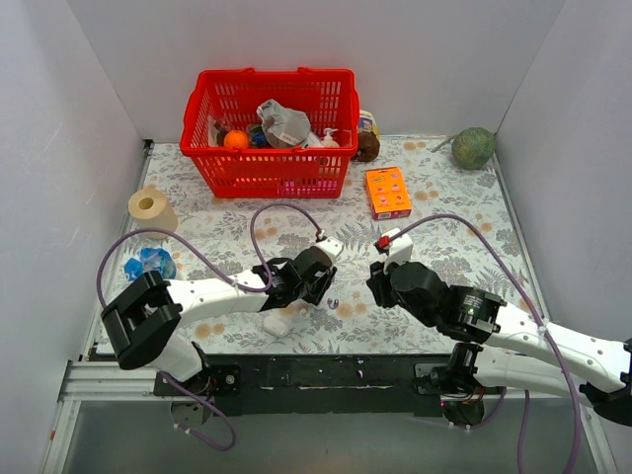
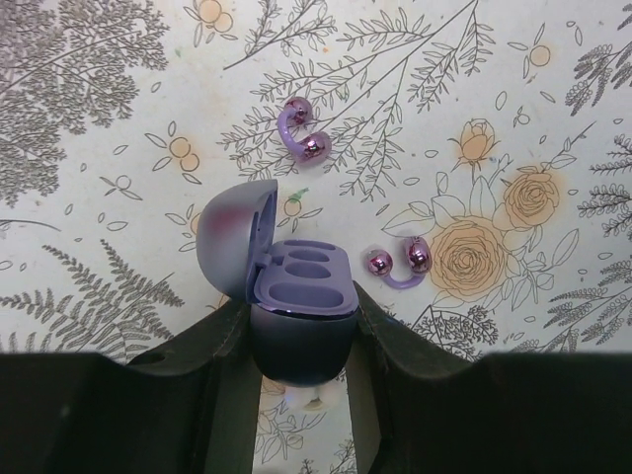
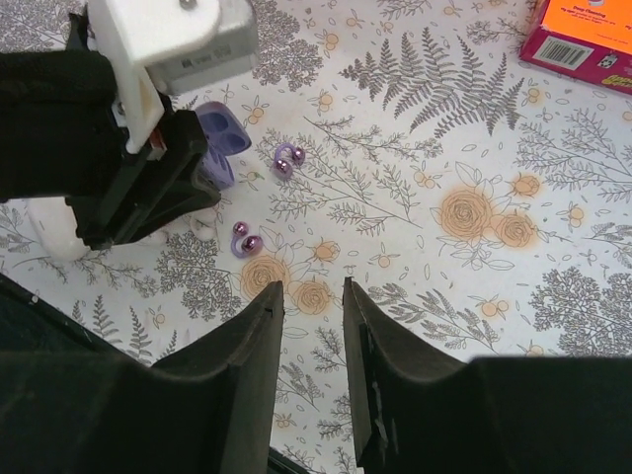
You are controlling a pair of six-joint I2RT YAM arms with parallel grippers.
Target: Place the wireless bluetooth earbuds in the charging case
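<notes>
A purple charging case point(image 2: 304, 296) with its lid swung up is pinched between the fingers of my left gripper, and its slots look empty in the left wrist view. Two purple earbuds lie on the patterned cloth: one earbud point(image 2: 301, 135) beyond the case, the other earbud point(image 2: 402, 263) to its right. In the right wrist view the same pair shows as an upper earbud point(image 3: 288, 160) and a lower earbud point(image 3: 245, 241), both close to the left gripper. My right gripper is part open above bare cloth, nothing between its fingers.
A red basket point(image 1: 267, 176) of items stands at the back, an orange box point(image 1: 387, 193) right of centre. A paper roll point(image 1: 152, 211) and blue crumpled plastic point(image 1: 151, 264) lie at the left. A white object point(image 1: 276, 325) sits near my left arm. The right side of the cloth holds a round green object at the back.
</notes>
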